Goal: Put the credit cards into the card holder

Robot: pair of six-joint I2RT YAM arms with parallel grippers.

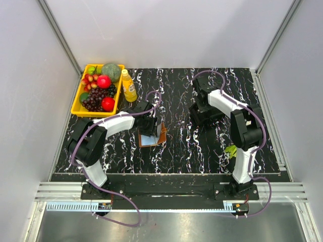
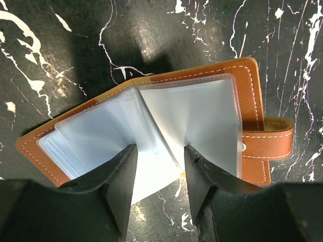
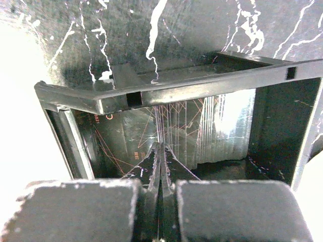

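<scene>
In the left wrist view, the brown leather card holder lies unfolded on the table with clear sleeves. One sleeve page stands raised, its edge running toward the gap of my left gripper, which is open over the holder. The credit cards stand close together inside a black box in the right wrist view. My right gripper is shut with its fingertips touching each other and nothing between them. Dark cards show beyond and beside those fingertips. From above, the right arm hides part of the box.
A yellow basket of fruit and a yellow bottle stand at the back left. Something green lies near the right arm's base. Bare table separates holder from box.
</scene>
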